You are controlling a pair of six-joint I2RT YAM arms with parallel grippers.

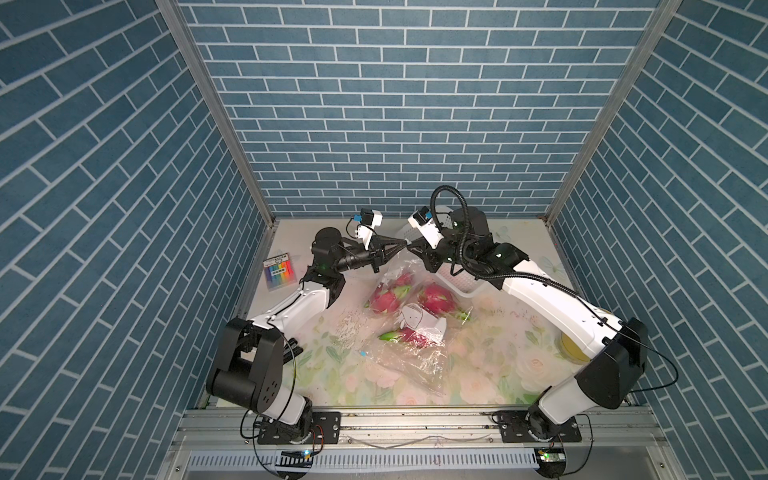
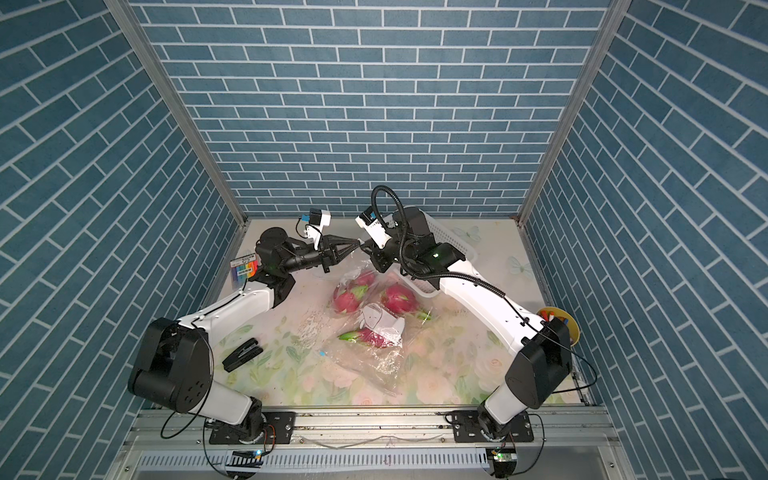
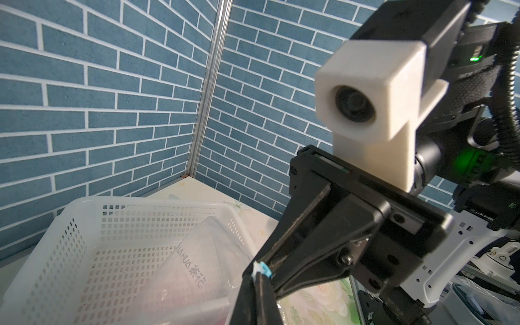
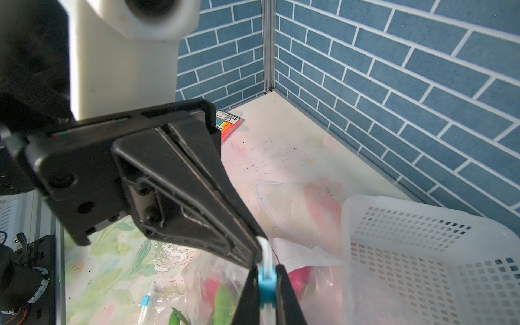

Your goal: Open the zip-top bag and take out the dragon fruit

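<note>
My left gripper [image 1: 404, 244] and right gripper [image 2: 364, 246] meet tip to tip over the table, at the raised top of a clear zip bag. In the wrist views a blue-and-white zip slider [image 4: 267, 284] sits at the fingertips; my right gripper is shut on it. The left one is shut, its tips against the same spot; whether it pinches anything is unclear. Below hang and lie clear bags with red dragon fruit [image 1: 436, 297]; a third fruit [image 1: 416, 338] lies in front under a white label.
A white perforated basket [image 3: 81, 227] stands behind the right gripper. A coloured pack [image 1: 279, 270] lies at left, a black stapler [image 2: 242, 354] at front left, a yellow bowl [image 2: 568, 324] at right. The front right of the table is fairly clear.
</note>
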